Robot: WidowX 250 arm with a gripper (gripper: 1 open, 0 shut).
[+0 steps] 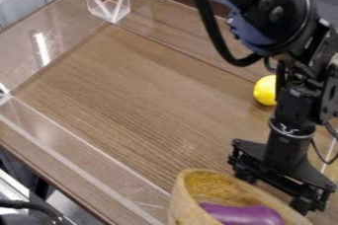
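Note:
My gripper [280, 178] is low at the right, pointing down with its fingers open, just behind a tan container [199, 185] at the bottom edge. A purple object [244, 214] lies inside that container. Whether the fingertips touch the container or the table cannot be told. A yellow object [264, 90] sits on the table behind the arm, partly hidden by it.
The wooden table [119, 91] is clear across the middle and left, with clear walls or strips along the left edge. A clear bracket [109, 4] stands at the back left.

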